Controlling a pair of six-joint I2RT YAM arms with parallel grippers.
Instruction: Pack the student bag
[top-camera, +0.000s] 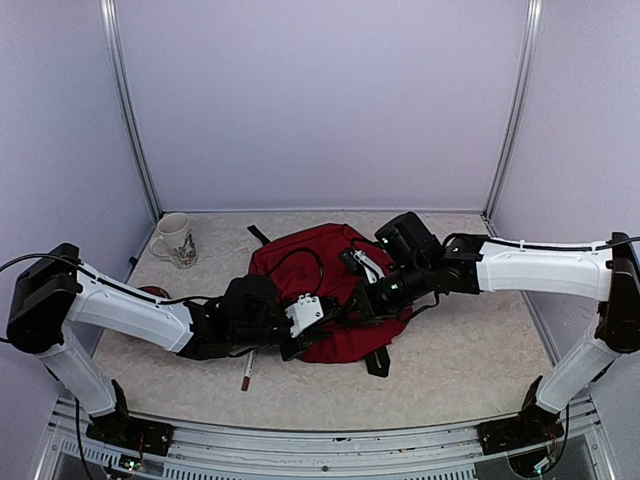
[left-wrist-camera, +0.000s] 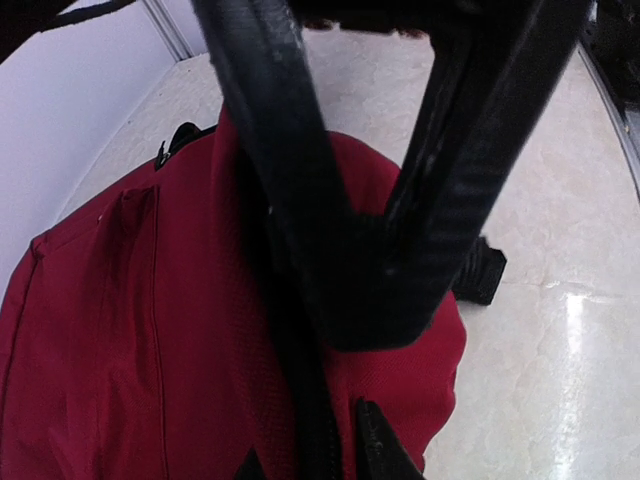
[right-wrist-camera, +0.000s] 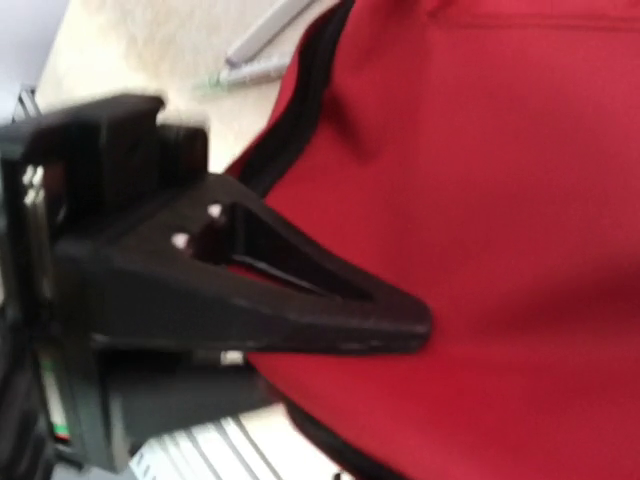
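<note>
A red backpack (top-camera: 305, 255) with black straps and trim lies mid-table. My left gripper (top-camera: 315, 330) is over its front part; in the left wrist view a red edge with a black strip runs beneath my right gripper, and the left gripper's own fingertips are not clear. My right gripper (top-camera: 355, 305) is low over the bag, close to the left one; in the right wrist view the left one's fingers (right-wrist-camera: 360, 315) are over red fabric (right-wrist-camera: 500, 200).
A white mug (top-camera: 177, 242) stands at the back left. A round dark red object (top-camera: 152, 292) is partly hidden by the left arm, and pens (top-camera: 248, 375) lie left of the bag. The right side of the table is clear.
</note>
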